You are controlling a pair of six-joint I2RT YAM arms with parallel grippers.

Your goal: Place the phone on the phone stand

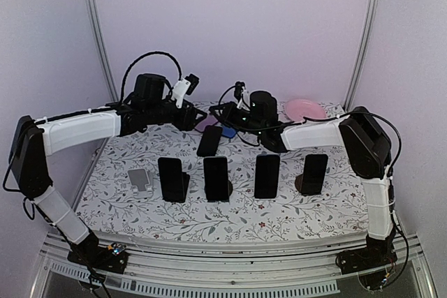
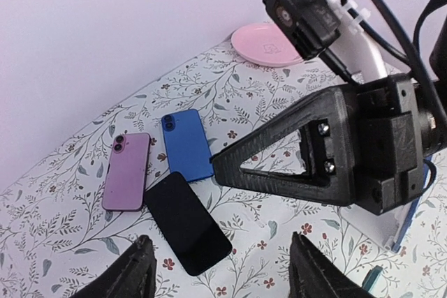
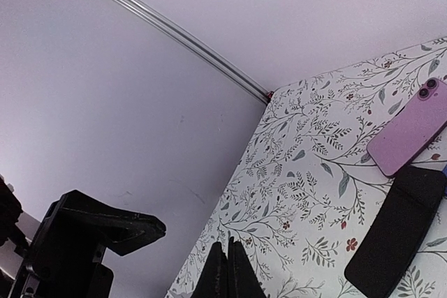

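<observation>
A black phone [image 1: 209, 141] lies below the two grippers, near the pink phone and blue phone; it also shows in the right wrist view [image 3: 394, 232]. My left gripper is above and left of it, its fingertips apart at the bottom of its view with nothing visible between them; whether it is open is unclear. My right gripper is shut, nothing showing between its fingers, raised right of the left one. Four phones [image 1: 216, 179] stand upright along the front, and an empty light stand [image 1: 139, 178] sits at front left.
A pink plate [image 1: 304, 108] lies at the back right. Walls enclose the table on the back and sides. Bare patterned tabletop [image 1: 126, 144] shows at the left and along the front edge.
</observation>
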